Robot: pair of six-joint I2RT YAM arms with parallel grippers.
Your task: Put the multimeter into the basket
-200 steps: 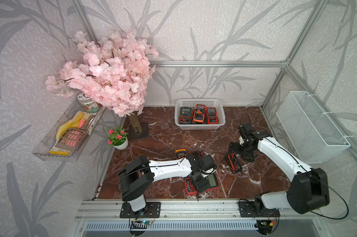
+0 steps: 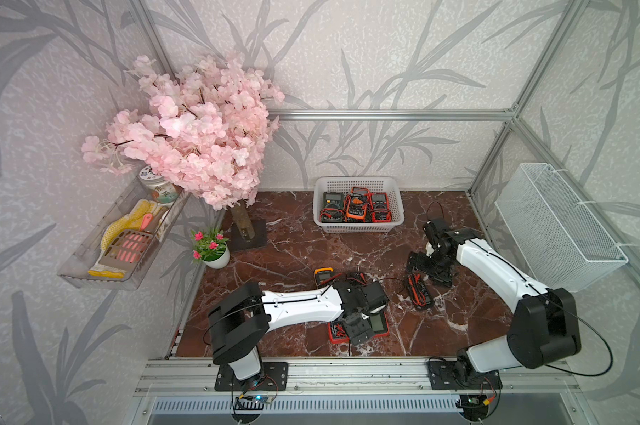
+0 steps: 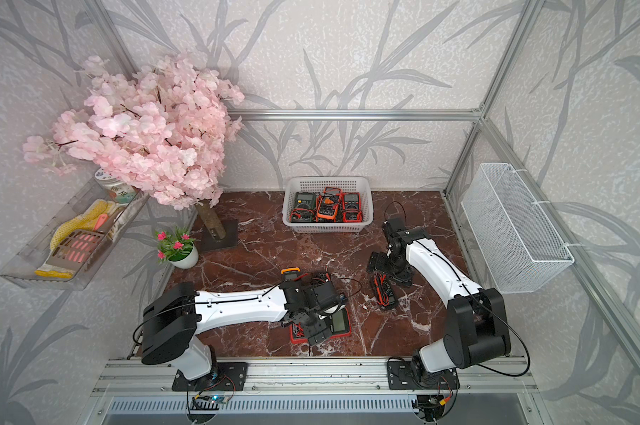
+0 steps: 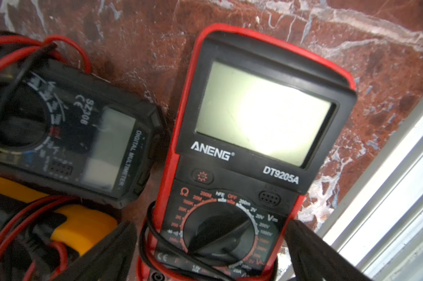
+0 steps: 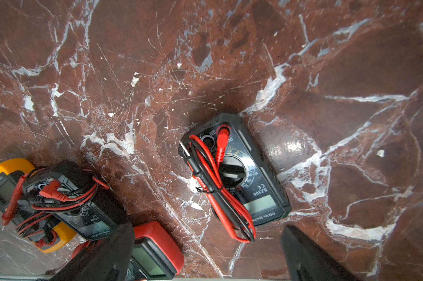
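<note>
My open left gripper is low over a red ANENG DT9205A multimeter [image 4: 262, 117], its fingers either side of the lower half; an SZ308 meter [image 4: 110, 149] and a yellow meter [image 4: 85, 229] lie beside it. My open right gripper hovers over a separate black SZ308 multimeter [image 5: 260, 192] wrapped in red and black leads. At the back of the table, the white plastic basket [image 2: 356, 226] holds several multimeters.
A small flower pot [image 2: 217, 256] and the blossom tree's base [image 2: 252, 237] are at the left. A wire basket [image 2: 560, 233] hangs on the right wall. The middle table toward the back is clear.
The right arm has shifted slightly leftward. The left gripper and the red multimeter under it have moved slightly left.
</note>
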